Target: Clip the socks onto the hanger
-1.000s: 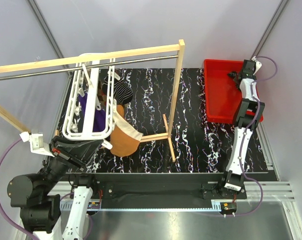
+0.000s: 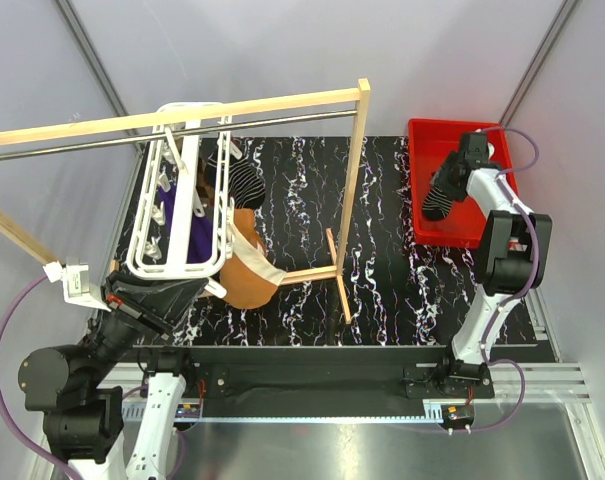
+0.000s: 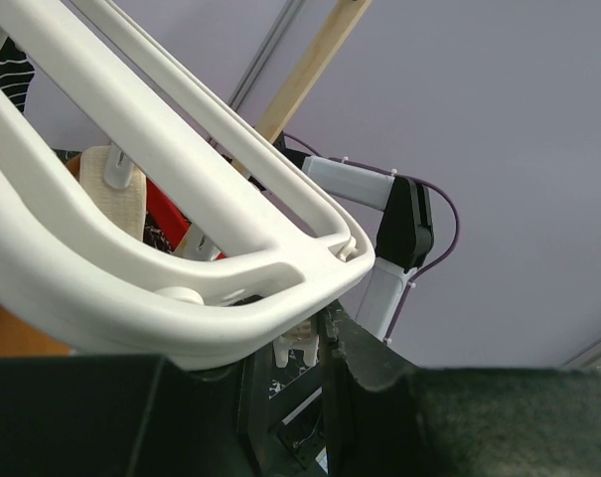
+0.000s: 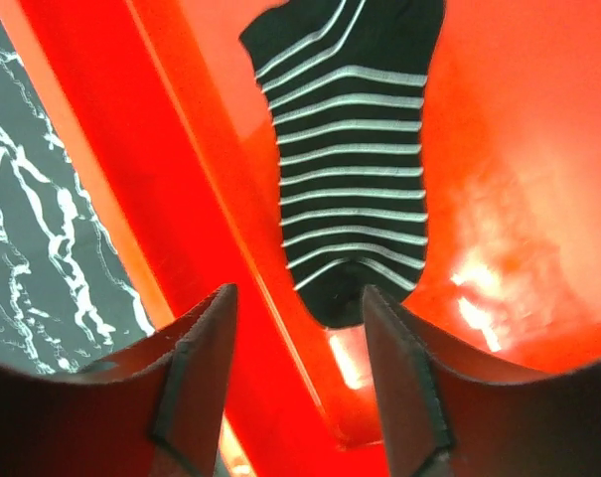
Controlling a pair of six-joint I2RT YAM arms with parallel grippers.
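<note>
The white hanger hangs from a wooden rack, and my left gripper is shut on its near end. In the left wrist view the hanger's rounded corner rises just above the dark fingers. Below the hanger show an orange sock, a purple one and a black striped one; their clips are mostly hidden. Another black sock with white stripes lies in the red box. Over its toe end my right gripper stands open, empty between its fingertips.
The wooden rack's bar and upright stand between the hanger and the red box. The box's left wall is close to the right gripper. Bare dark tabletop lies in between.
The right gripper has come left and toward the front within the red box. The striped sock now shows at the box's left, where bare floor was before. The left arm has stayed still.
</note>
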